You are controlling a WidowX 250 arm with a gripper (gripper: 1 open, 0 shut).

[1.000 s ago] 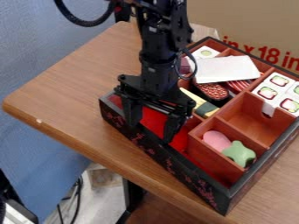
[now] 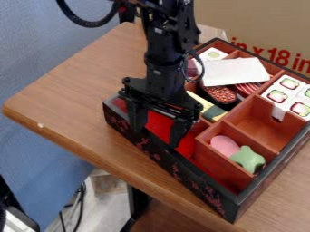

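Note:
My black gripper (image 2: 158, 122) points down into the near-left red compartment of a dark, patterned box (image 2: 182, 186). Its two fingers stand apart; whether anything is between them is hard to see. Beside it, to the right, lie a pale yellow piece (image 2: 211, 111), a pink piece (image 2: 224, 145) and a green star-shaped piece (image 2: 248, 159).
The box's upper compartments hold sushi-like pieces (image 2: 219, 93), white card pieces (image 2: 287, 98) and a white sheet (image 2: 237, 71). Bare wooden table (image 2: 72, 100) lies to the left. A cardboard sheet (image 2: 266, 27) stands behind. The table's edge drops to the floor at lower left.

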